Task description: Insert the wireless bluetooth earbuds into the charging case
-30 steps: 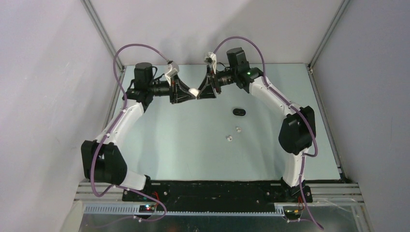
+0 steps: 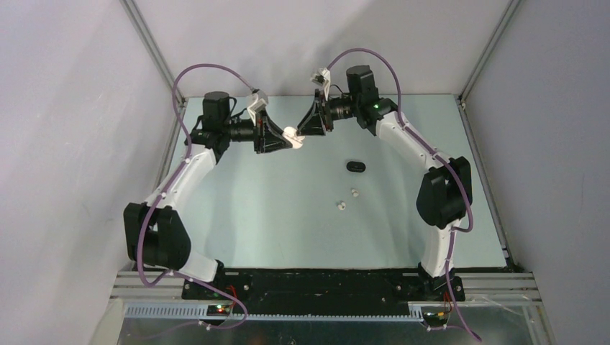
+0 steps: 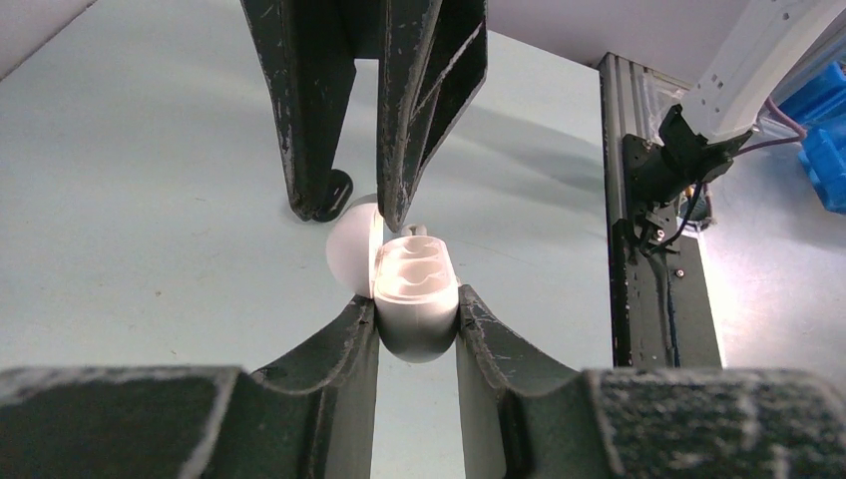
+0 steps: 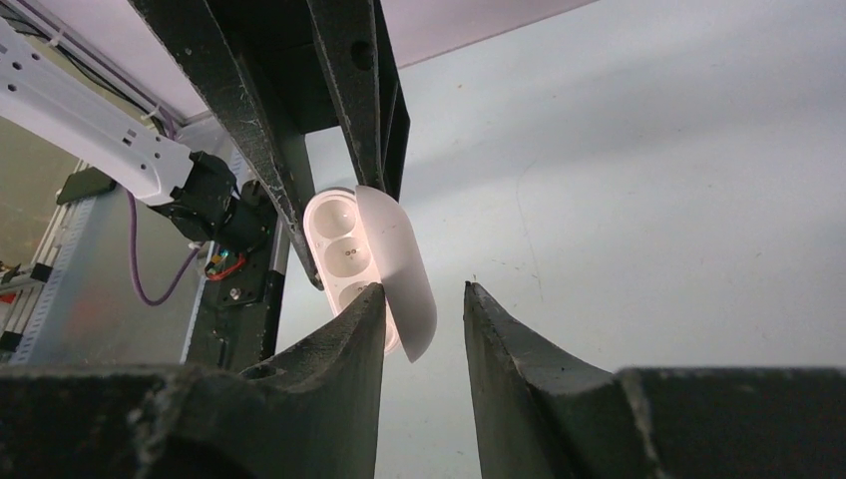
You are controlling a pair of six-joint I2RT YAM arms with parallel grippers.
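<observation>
My left gripper is shut on the white charging case (image 3: 416, 289), up near the back of the table. The lid (image 4: 399, 264) is swung up, and three hollows in the case show empty in the right wrist view. Close by on the lid side, my right gripper is part open, one finger overlapping the lid's edge in that view; whether it touches is unclear. Two small white earbuds, a nearer one (image 2: 342, 205) and a farther one (image 2: 354, 192), lie on the table right of centre.
A black oval object (image 2: 355, 166) lies on the table behind the earbuds. The pale tabletop (image 2: 273, 215) is otherwise bare at the centre and front left. Both grippers are very close together at the case.
A second ago the case showed as one compact white shape between the grippers; now its lid stands open. My right gripper has drawn slightly right. The earbuds have not moved.
</observation>
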